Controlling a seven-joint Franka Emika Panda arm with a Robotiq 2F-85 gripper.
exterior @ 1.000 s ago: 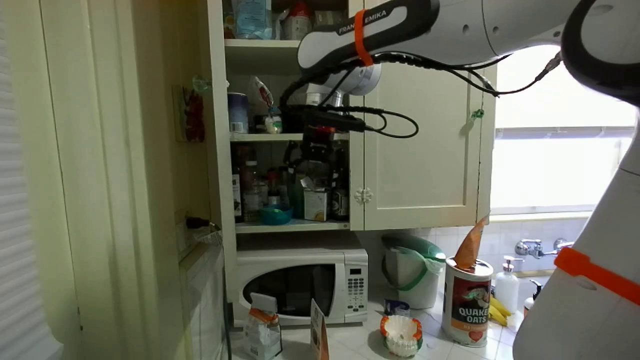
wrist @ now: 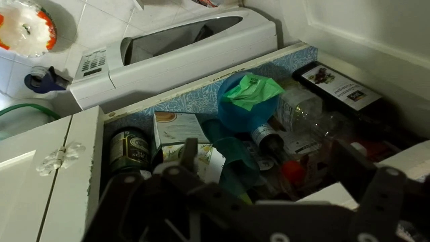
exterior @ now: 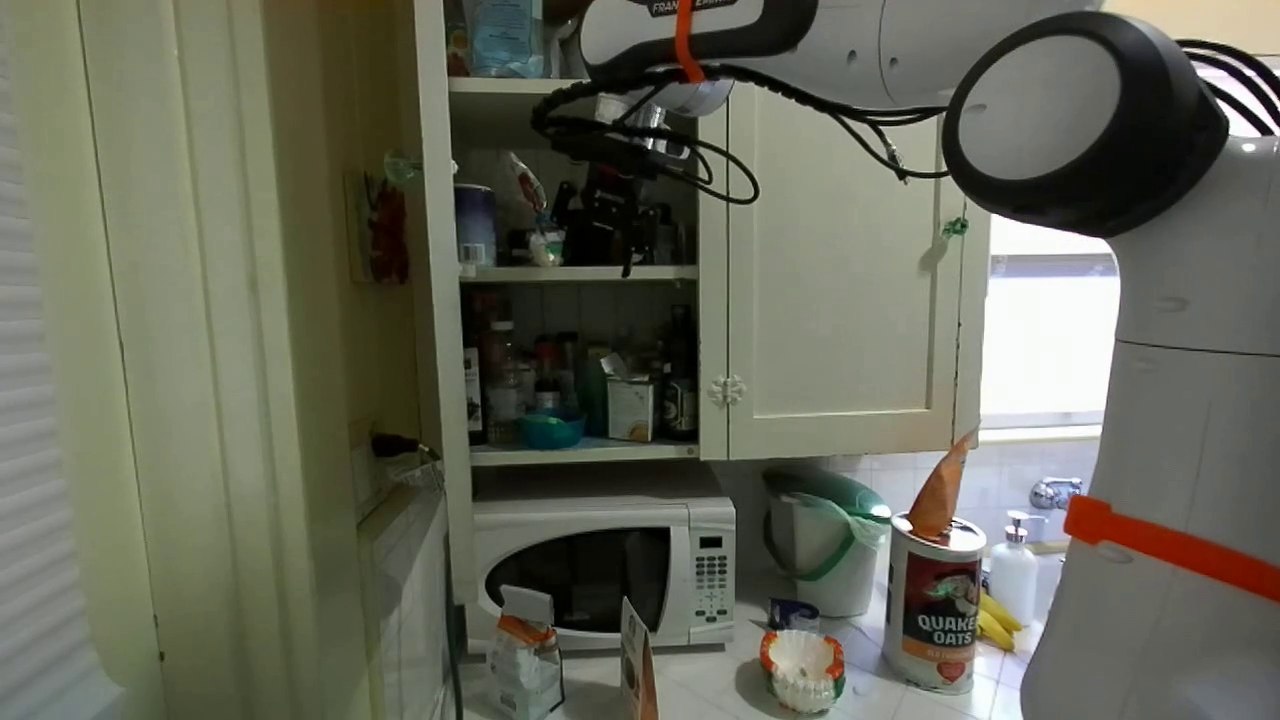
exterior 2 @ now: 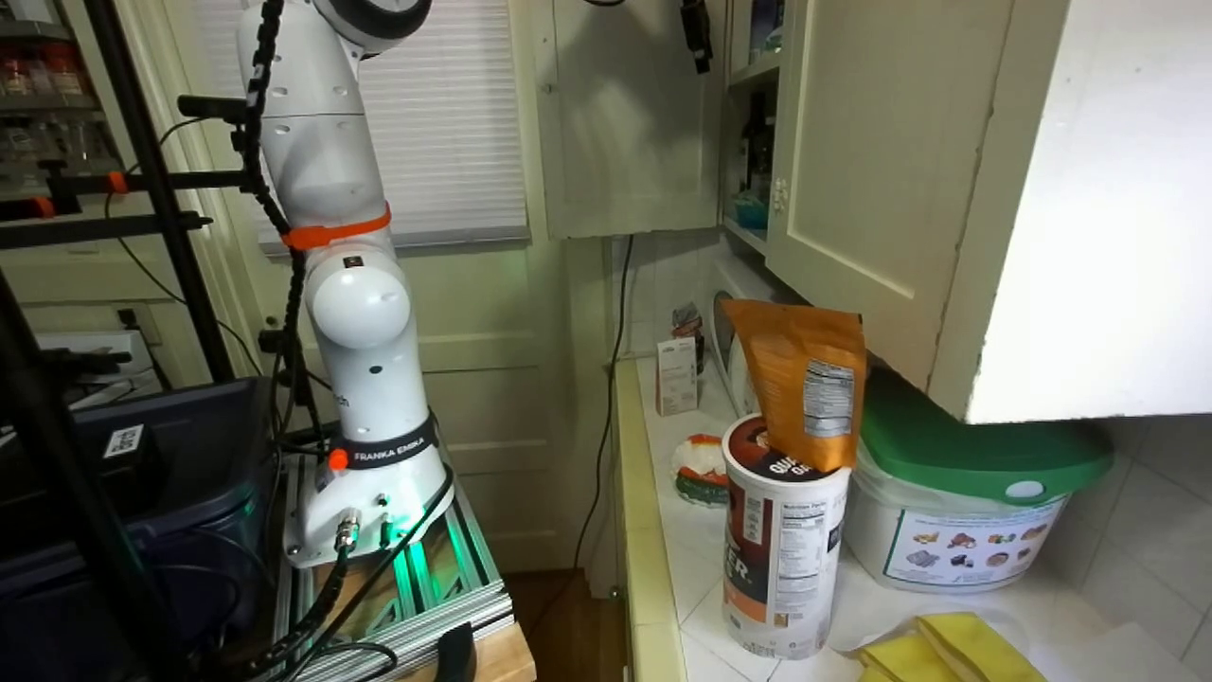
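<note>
My gripper (exterior: 600, 240) stands open in front of the open cupboard, at the height of its middle shelf. In the wrist view its dark fingers (wrist: 188, 155) are spread wide, and no object is held between them. Below lies the lower shelf with a blue bowl (wrist: 229, 109) holding a green packet (wrist: 258, 92). An opened tea box (wrist: 179, 128), a dark bottle (wrist: 129, 149) and a balsamic vinegar bottle (wrist: 342, 86) share that shelf. In the second exterior view only a dark tip of the gripper (exterior 2: 696, 40) shows at the top edge.
A closed cupboard door (exterior: 840, 264) flanks the opening on the right. Beneath the cupboard sits a white microwave (exterior: 606, 570). On the counter are an oats canister (exterior: 936, 612), a lidded bin (exterior: 828, 546), a paper bowl (exterior: 801, 672) and a small bag (exterior: 525, 660).
The gripper has risen from in front of the lower shelf to the middle shelf's height and shifted slightly left. The arm's upper links moved left too. Items on the lower shelf look unmoved.
</note>
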